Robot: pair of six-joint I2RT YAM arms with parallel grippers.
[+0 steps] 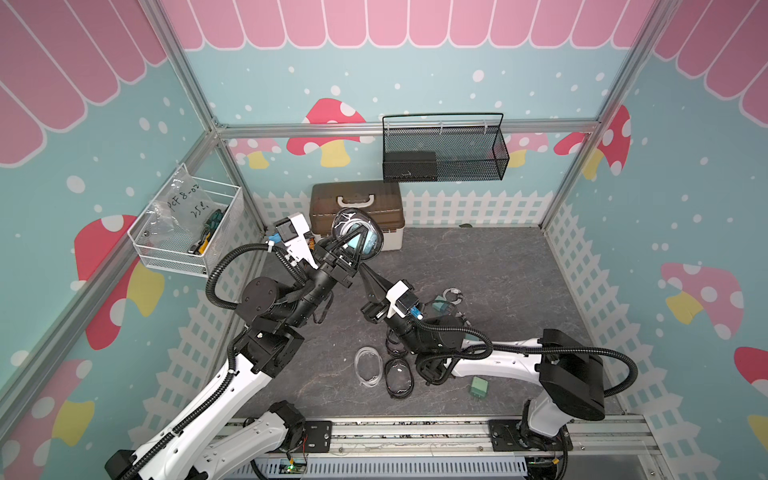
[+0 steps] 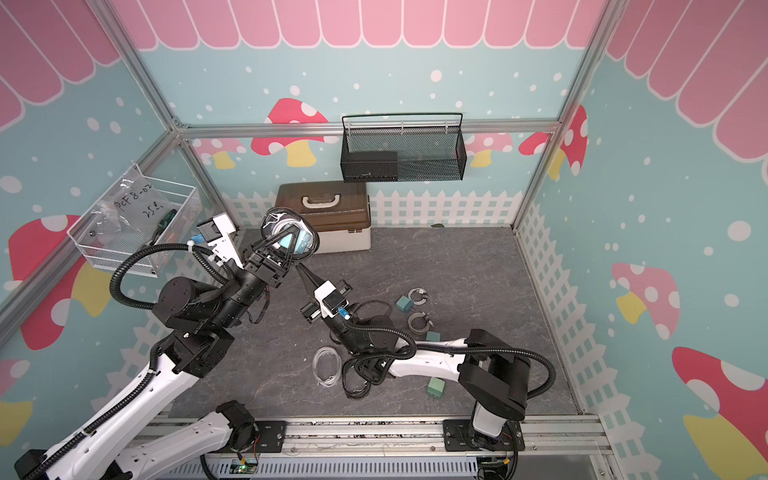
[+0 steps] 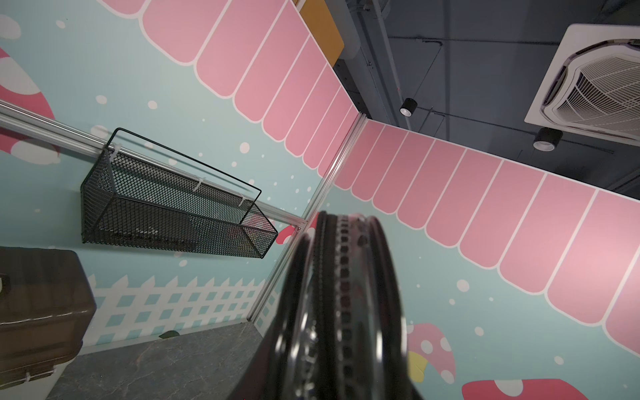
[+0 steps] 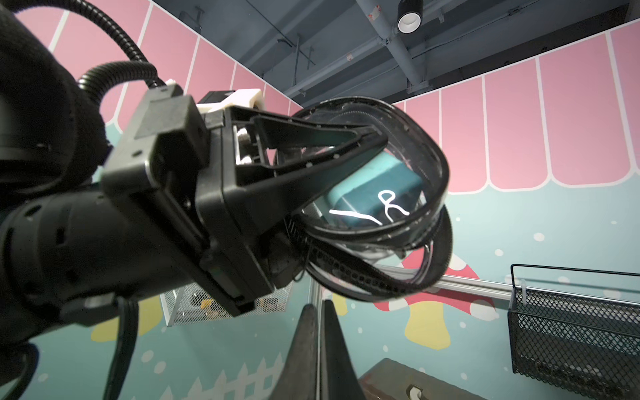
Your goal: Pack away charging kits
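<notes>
A clear round pouch [image 4: 436, 166] with a black zip rim hangs in the air, my left gripper [image 1: 364, 232] shut on it. Inside it are a teal charger block [image 4: 393, 186] and a pale coiled cable; whether the zip is fully closed cannot be told. Just below the pouch, apart from it, my right gripper is shut with nothing between its fingers. A white coiled cable [image 1: 368, 366] and a black coil or pouch [image 1: 398, 377] lie on the floor. Grey coiled cables [image 2: 417, 297] and teal blocks [image 2: 405, 303] lie farther right, partly behind the right arm.
A brown-lidded case [image 1: 356, 206] stands at the back wall behind the pouch. A black mesh basket [image 1: 445, 148] hangs above, and a white wire basket [image 1: 185, 240] with a bag and tools hangs left. A green block [image 1: 478, 387] lies front right. The back-right floor is clear.
</notes>
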